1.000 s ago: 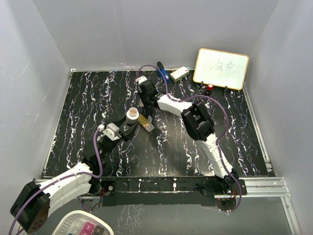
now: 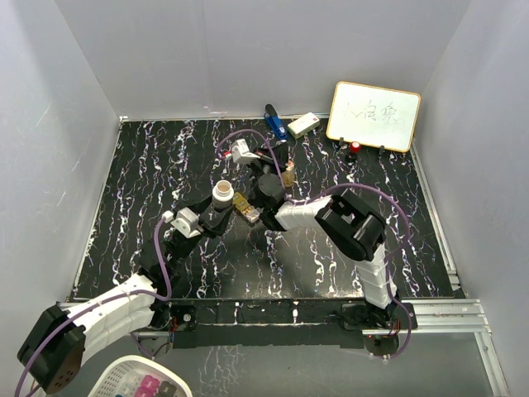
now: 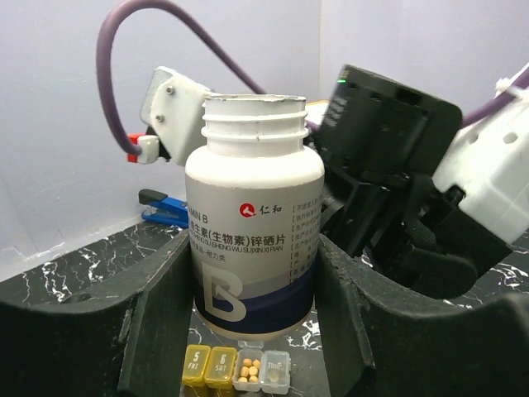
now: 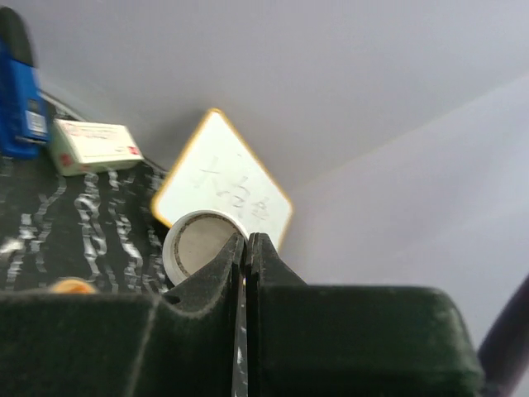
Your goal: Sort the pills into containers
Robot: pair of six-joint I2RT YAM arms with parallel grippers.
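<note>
A white bottle (image 3: 254,223) with an uncapped threaded neck stands upright between the fingers of my left gripper (image 2: 216,210), which is shut on it. To its right in the top view, the pill organizer (image 2: 246,208) lies on the table. Yellow lids (image 3: 209,365) and clear compartments (image 3: 263,370), one with several pale pills, appear low in the left wrist view. My right gripper is shut, with the rim of a white round cap (image 4: 178,248) at its fingertips, hollow side showing. An open-topped bottle (image 2: 288,175) stands beside the right arm.
A blue stapler (image 2: 275,122), a small box (image 2: 303,125) and a whiteboard (image 2: 374,116) line the back. A red-topped bottle (image 2: 354,150) stands before the board. The white basket (image 2: 106,382) sits below the table's front edge. Front middle table is clear.
The right arm has swung toward the front of the table, nearer the left gripper, and turned; the open-topped bottle has come into view. The left arm has barely moved, still holding the white bottle.
</note>
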